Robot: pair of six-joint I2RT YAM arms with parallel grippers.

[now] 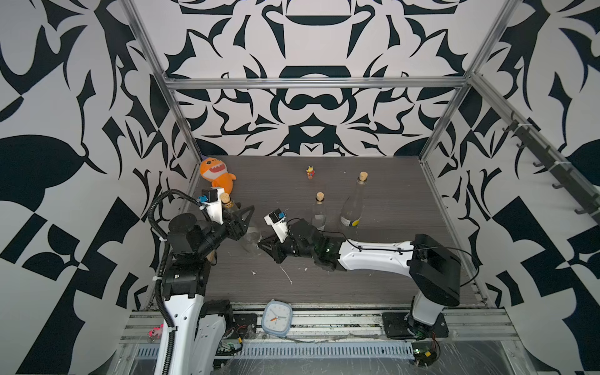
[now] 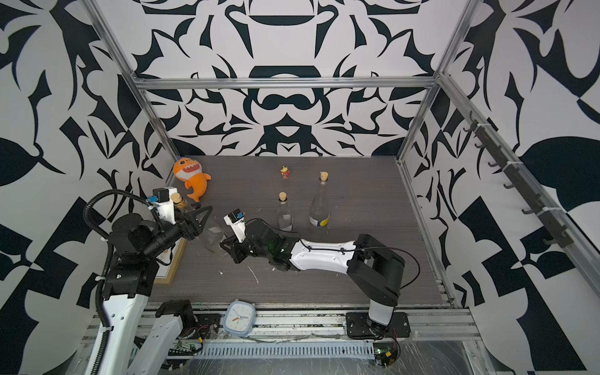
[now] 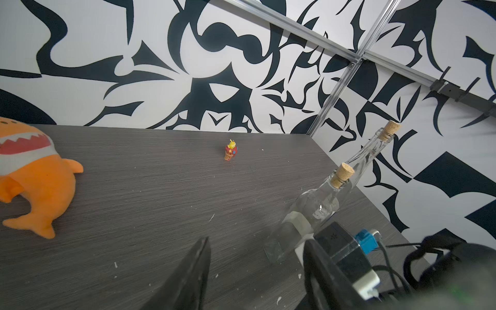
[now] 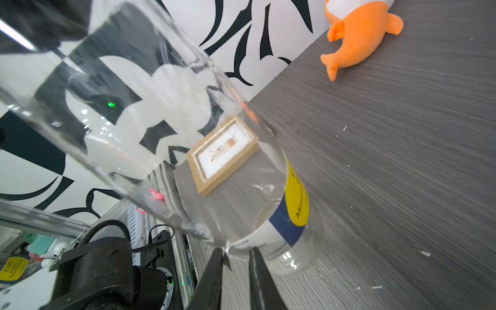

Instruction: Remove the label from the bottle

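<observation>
A clear glass bottle with a cork stands about upright on the left side. Its white, blue and yellow label wraps the lower body. My left gripper is around the bottle's upper part; its fingers stand apart in the left wrist view. The bottle is out of that view, so I cannot tell whether they grip it. My right gripper points at the label's lower left edge, its fingertips parted by a narrow gap. Nothing shows between them; whether one touches the label is unclear.
Two more corked bottles stand behind the right arm, a short one and a tall one. An orange plush shark lies back left, a small figure at the back. A framed picture shows beyond the bottle.
</observation>
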